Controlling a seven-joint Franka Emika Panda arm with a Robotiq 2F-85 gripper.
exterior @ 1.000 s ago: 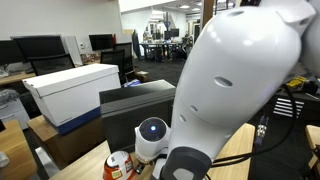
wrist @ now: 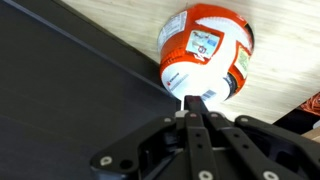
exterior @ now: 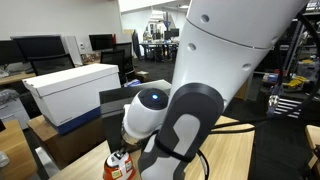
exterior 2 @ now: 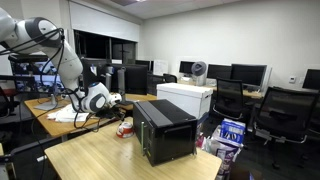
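Note:
A red and white can [wrist: 205, 55] stands on the wooden table, seen close up in the wrist view. Its lower edge meets the tips of my gripper, which is shut with nothing visible between its fingers. Exterior view 2 has the same can [exterior 2: 125, 129] beside the dark box, with my gripper [exterior 2: 121, 112] just above and left of it. In exterior view 1 the arm hides part of the can [exterior: 119, 166].
A large black box [exterior 2: 168, 130] stands right beside the can; its dark side [wrist: 75, 90] fills the wrist view's left. A small whitish object sits on another table at the far left of exterior view 1. Bare wooden table [exterior 2: 100, 158] lies in front.
The arm has swung up and over in exterior view 1, its wrist now higher and hiding more of the black box. The can stays in about the same place.

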